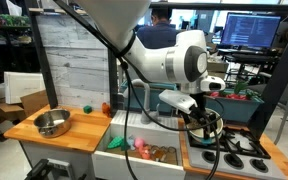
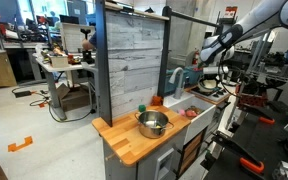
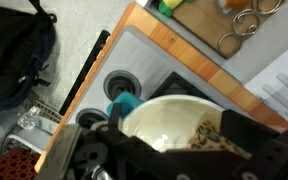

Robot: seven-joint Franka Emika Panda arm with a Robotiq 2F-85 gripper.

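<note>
A cream bowl (image 3: 162, 119) with something brown inside fills the lower middle of the wrist view. In exterior view 1 the same bowl (image 1: 216, 128) shows over the stovetop at the right, partly covered by my gripper (image 1: 201, 116). My gripper is right above the bowl, pointing down, its dark fingers (image 3: 76, 152) spread wide on either side of the near rim. I cannot tell whether they touch it. A teal item (image 3: 124, 103) peeks out beside the bowl's rim.
Burners (image 3: 122, 83) lie around the bowl. A white sink with colourful items is set into the counter. To the left, a metal pot (image 1: 52, 123) rests on the wooden counter, near a green object (image 1: 87, 109). A faucet rises behind the arm.
</note>
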